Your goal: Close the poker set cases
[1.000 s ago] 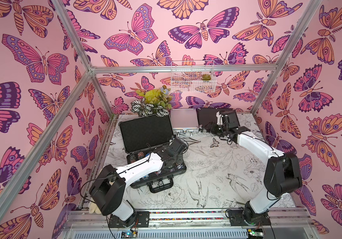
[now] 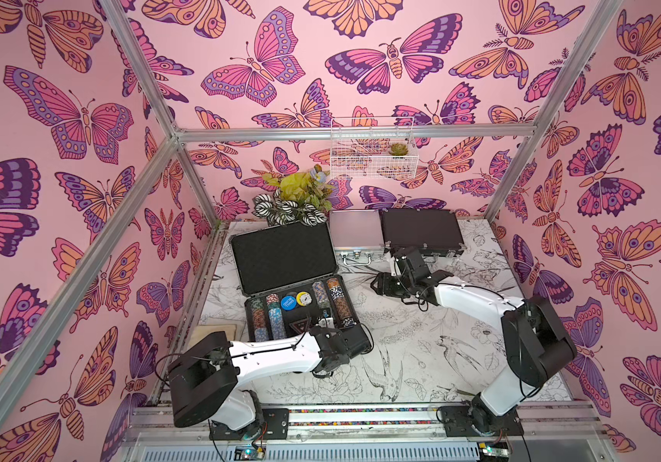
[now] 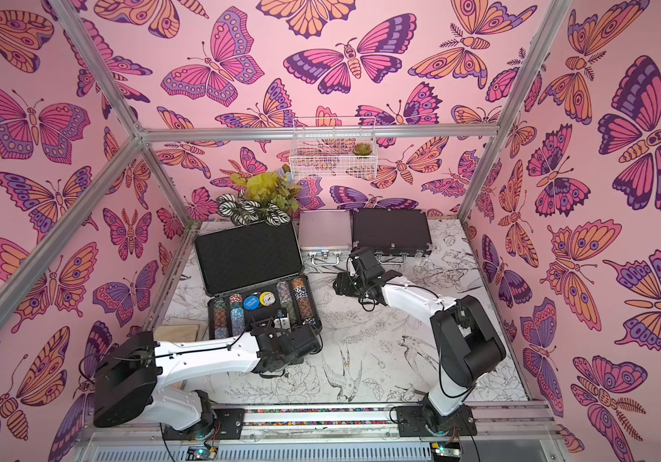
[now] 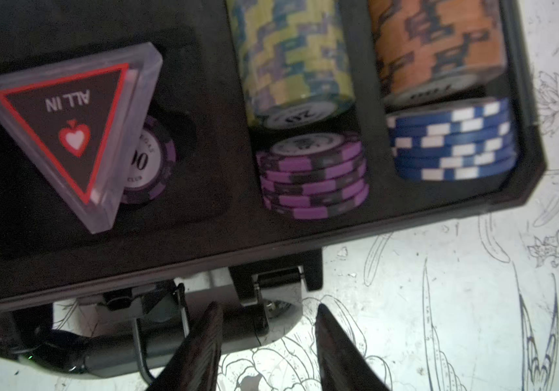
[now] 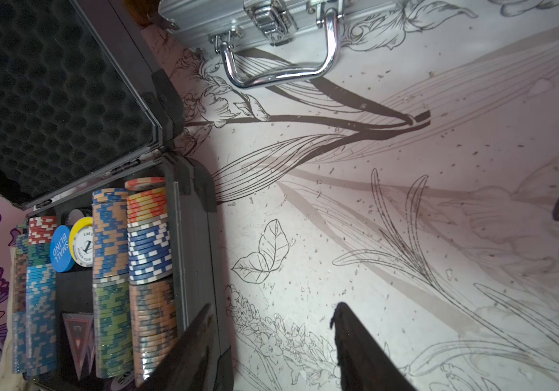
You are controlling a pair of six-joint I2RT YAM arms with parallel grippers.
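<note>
A black poker case (image 2: 341,331) lies with its lid (image 2: 284,257) raised and leaning back, chips filling its tray. My left gripper is open above the case's front edge, by its handle (image 4: 175,345), with nothing between its fingers. Farther back, a silver case (image 2: 356,229) and another black case (image 2: 423,228) lie with their lids down. My right gripper is part open and empty. It hangs over bare table to the right of the open case, in front of the closed ones.
A leafy plant (image 2: 293,198) stands behind the raised lid. A white wire rack (image 2: 373,166) is fixed to the back wall. A tan cloth (image 3: 178,332) lies at the left, partly under my left arm. The front right of the table (image 2: 430,362) is clear.
My left gripper has moved from over the chips to the case's front edge. My right gripper has shifted left from in front of the closed black case.
</note>
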